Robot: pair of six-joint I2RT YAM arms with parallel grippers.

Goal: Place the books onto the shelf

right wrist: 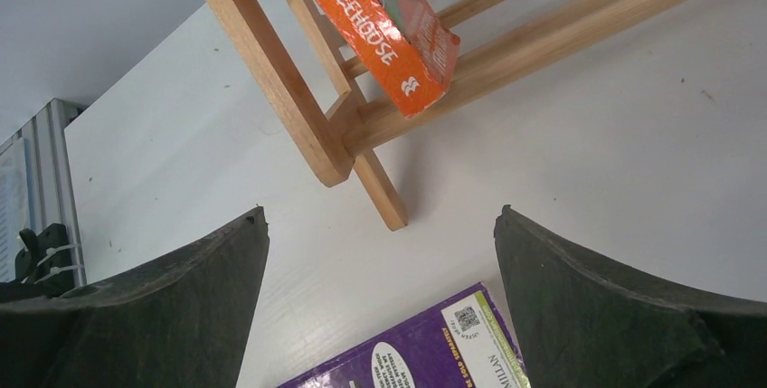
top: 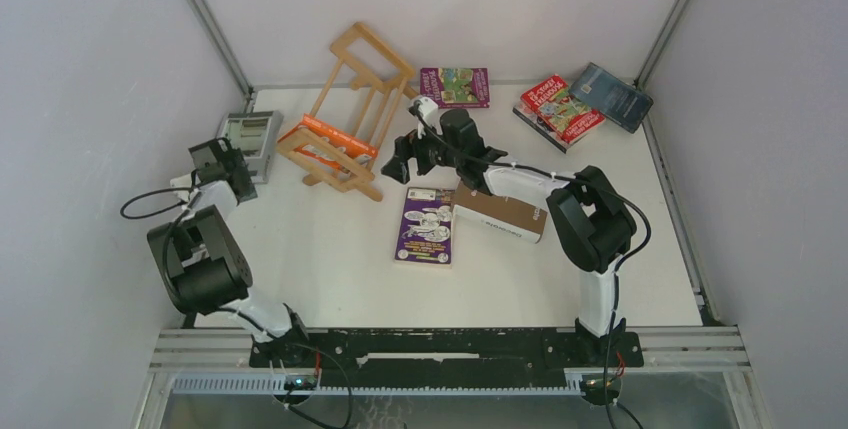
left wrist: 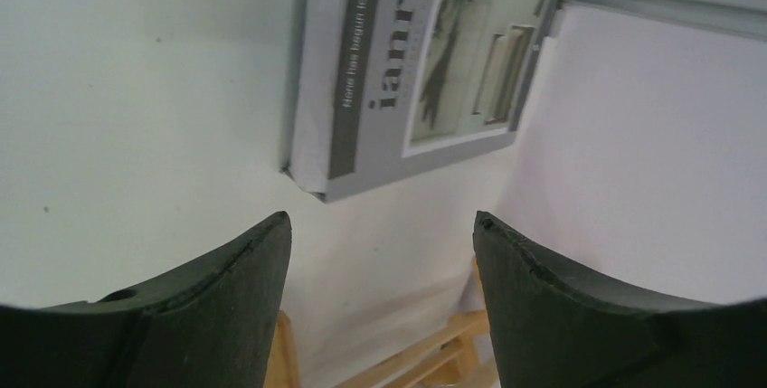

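My left gripper hangs open beside a grey book [left wrist: 375, 162] on the left edge of the table, nothing between its fingers. In the top view my right gripper [top: 408, 157] is over the middle, also open and empty, above a purple book [top: 425, 229]. An orange book [right wrist: 380, 31] rests in the wooden rack [top: 360, 181]. A brown box [top: 510, 217] lies right of the purple book, partly under my right arm. A purple book [top: 454, 87] lies at the back, and a red book [top: 560, 104] and dark blue book [top: 615, 99] overlap at the back right.
The wooden rack fills the back left, close to both grippers. The front of the table [top: 330, 289] and its right side are otherwise clear. Walls border the table on the left, back and right.
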